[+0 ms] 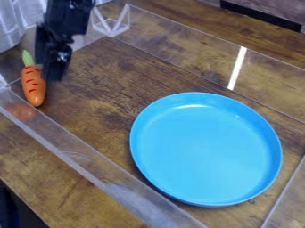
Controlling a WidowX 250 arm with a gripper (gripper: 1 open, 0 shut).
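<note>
An orange toy carrot (35,88) with a green top lies on the wooden surface at the far left, beside a clear wall. My black gripper (50,68) is just to the right of the carrot's upper part, blurred, its fingers pointing down and open. A large blue plate (205,145) lies at the right.
Clear plastic walls (95,166) border the wooden area along the lower left, top and right. A white translucent object sits at the top left corner. The middle of the wood between gripper and plate is clear.
</note>
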